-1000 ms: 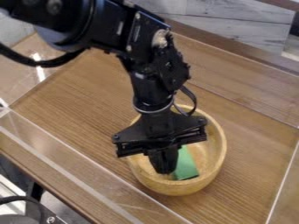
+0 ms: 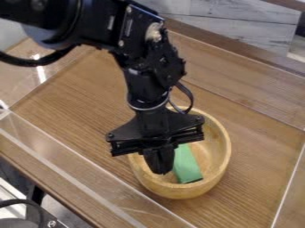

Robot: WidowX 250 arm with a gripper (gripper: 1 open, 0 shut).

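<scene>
A round tan bowl (image 2: 209, 169) sits on the wooden table, with a green block (image 2: 187, 166) lying inside it on the right. My black gripper (image 2: 160, 162) is over the left part of the bowl, its tips reaching down inside, left of the green block. It looks shut, with nothing seen between the fingers. The arm hides the bowl's back left.
The wooden table (image 2: 71, 107) is clear around the bowl to the left, back and right. A light grey wooden wall runs along the back. A cable hangs by the near left edge.
The gripper has shifted slightly left and up within the bowl, and more of the green block shows now.
</scene>
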